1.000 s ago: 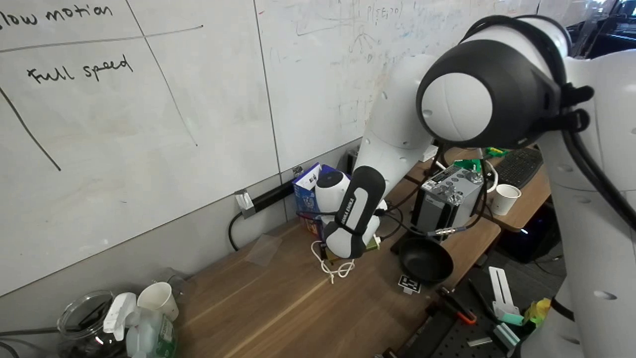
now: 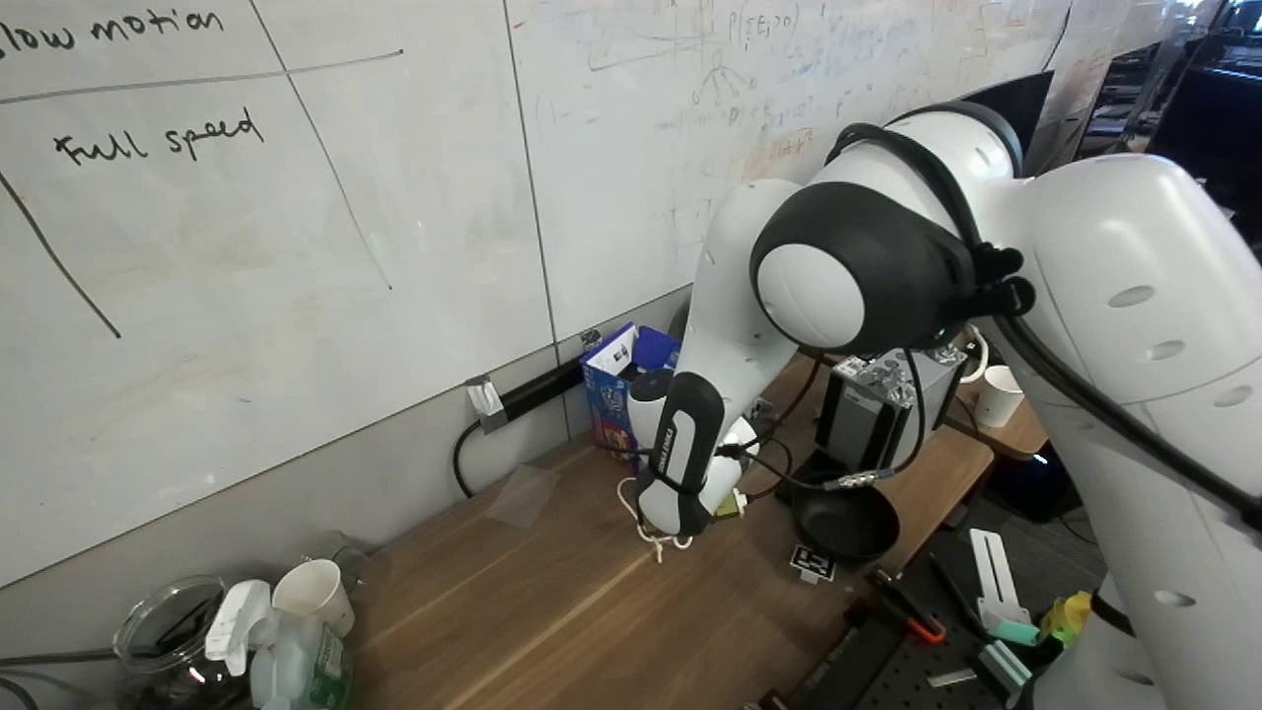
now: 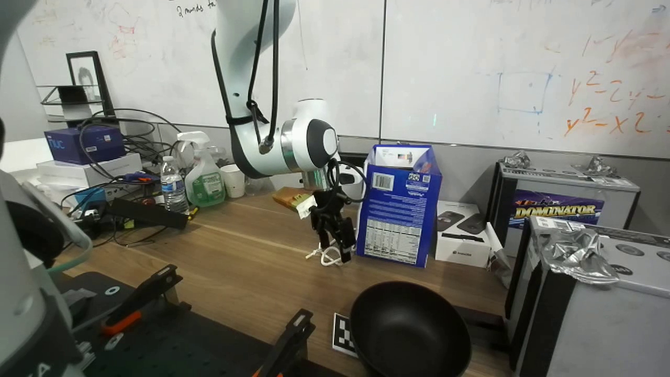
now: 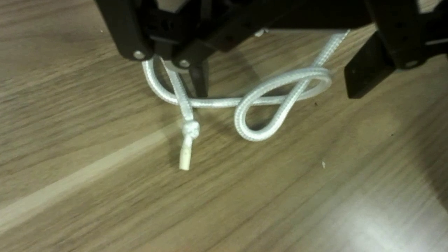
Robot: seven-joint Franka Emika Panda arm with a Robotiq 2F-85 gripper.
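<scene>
A white braided rope (image 4: pixel 257 135) lies loosely looped on the wooden table, with a knot (image 4: pixel 191 129) near one end. In exterior view 2 the same rope (image 3: pixel 327 257) is beside the blue box, and exterior view 1 shows only part of the rope (image 2: pixel 659 543) below the hand. My gripper is open directly over it, its fingers wide apart. The rope's loop falls in the gap between them, while the left fingertip (image 4: pixel 200 82) appears close above one strand. Whether that fingertip touches the rope I cannot tell. The black linkage hides the rope's far part.
Behind the gripper stands a blue box (image 3: pixel 399 204). A black bowl (image 3: pixel 409 330) and grey battery-like boxes (image 3: pixel 603 326) occupy the right side. A spray bottle (image 3: pixel 205 176) stands towards the left, near the whiteboard. Much of the middle tabletop (image 2: pixel 521 621) is bare.
The arm has come lower and shifted slightly left in exterior view 1. Its hand now covers more of the rope, which appears to lie in the same place.
</scene>
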